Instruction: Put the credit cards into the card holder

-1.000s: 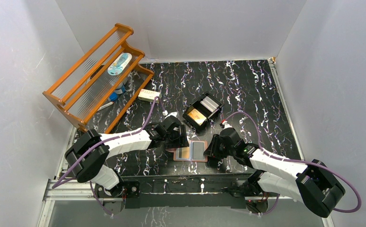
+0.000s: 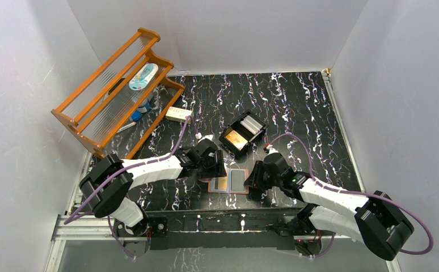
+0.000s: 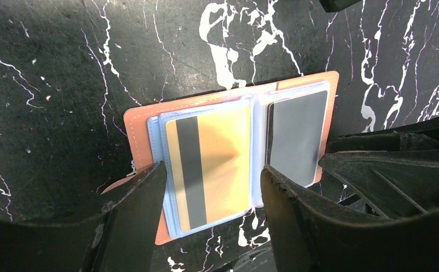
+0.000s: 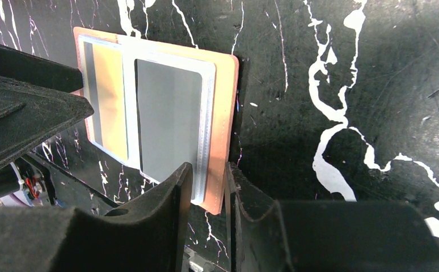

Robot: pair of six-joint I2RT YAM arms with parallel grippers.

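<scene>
An orange-edged card holder (image 2: 228, 192) (image 3: 139, 139) (image 4: 224, 107) lies unfolded near the table's front edge. In its left clear pocket shows a gold card (image 3: 226, 164) with a dark stripe; a dark grey card (image 3: 299, 133) (image 4: 169, 110) shows in the right one. My left gripper stands open above the holder's left half, its fingers on either side of the gold card. At the holder's right edge, my right gripper has its fingers part open, with the edge in the gap between them. Whether they touch it I cannot tell.
Behind the holder stands a black two-part box (image 2: 244, 132) with gold cards (image 2: 236, 140) and grey cards (image 2: 252, 124) in it. A small cream box (image 2: 178, 114) lies beside the wooden rack (image 2: 174, 85) at left. The table's back right is clear.
Both arms keep almost the same place over the holder in the top view; the left arm's elbow has shifted very slightly. The holder and box have not visibly moved.
</scene>
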